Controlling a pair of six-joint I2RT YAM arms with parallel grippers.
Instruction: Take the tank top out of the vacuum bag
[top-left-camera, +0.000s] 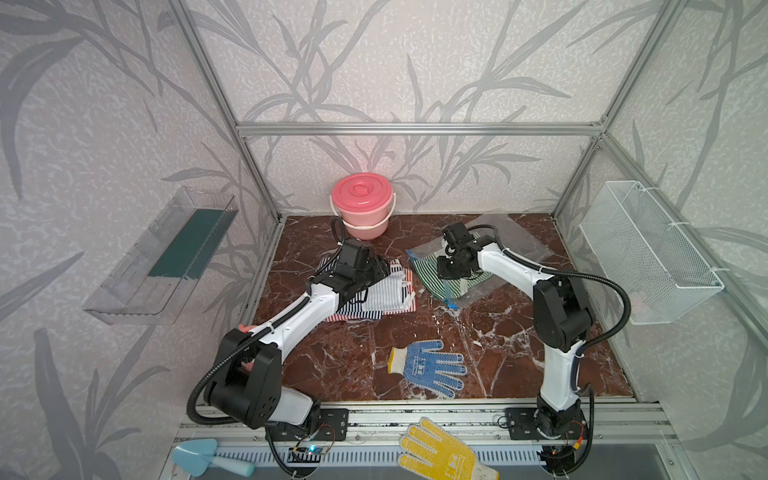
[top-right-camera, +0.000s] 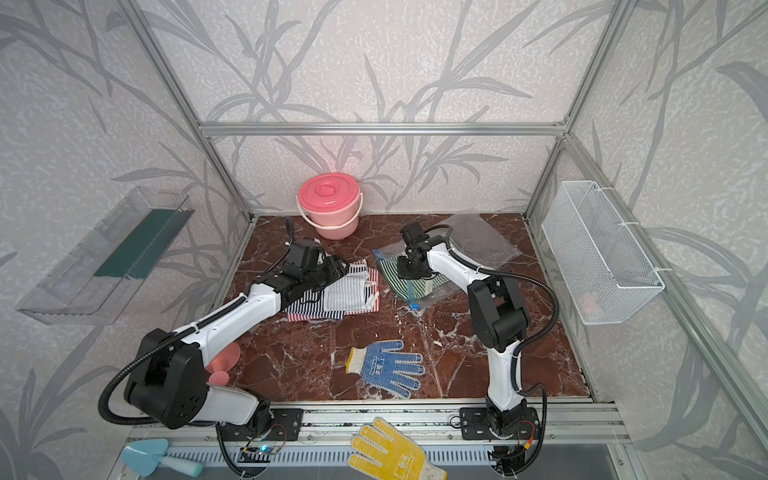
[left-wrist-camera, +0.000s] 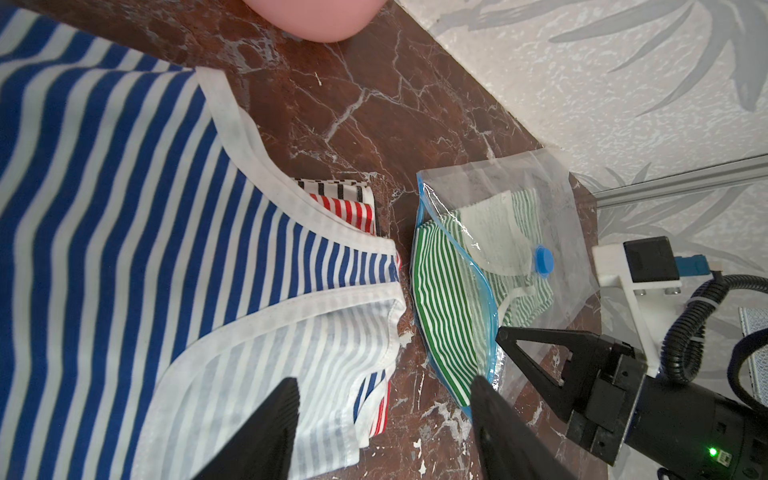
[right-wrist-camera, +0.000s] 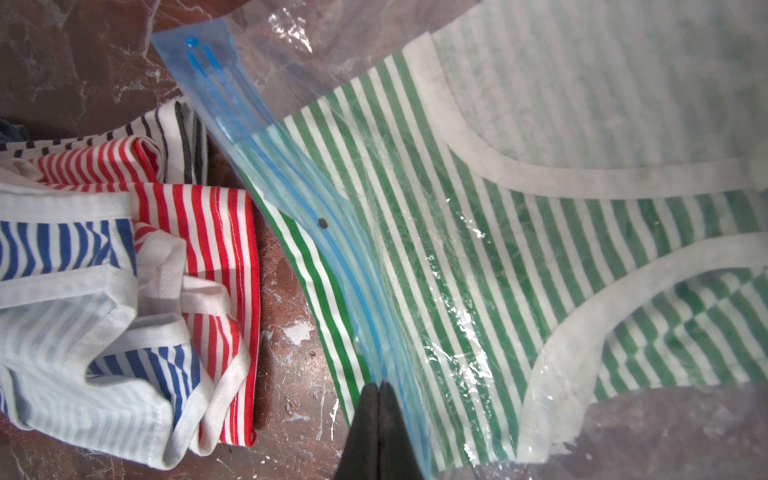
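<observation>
The clear vacuum bag (right-wrist-camera: 344, 36) lies on the marble surface, its blue zip edge (right-wrist-camera: 352, 248) facing left. Inside is a green-and-white striped tank top (right-wrist-camera: 496, 232); a strip of it shows past the zip edge. My right gripper is shut with its tips at that blue edge; nothing shows between them. My left gripper is open and empty above a stack of striped tops, with a blue-and-white one (left-wrist-camera: 136, 224) uppermost and a red-and-white one (right-wrist-camera: 216, 264) under it.
A pink lidded bucket (top-left-camera: 364, 204) stands at the back. A blue glove (top-left-camera: 432, 368) lies in front, with a pink object at the front left. Wire baskets hang on the left (top-left-camera: 136, 296) and right (top-left-camera: 640, 248) walls. A yellow glove (top-left-camera: 444, 456) is outside the front rail.
</observation>
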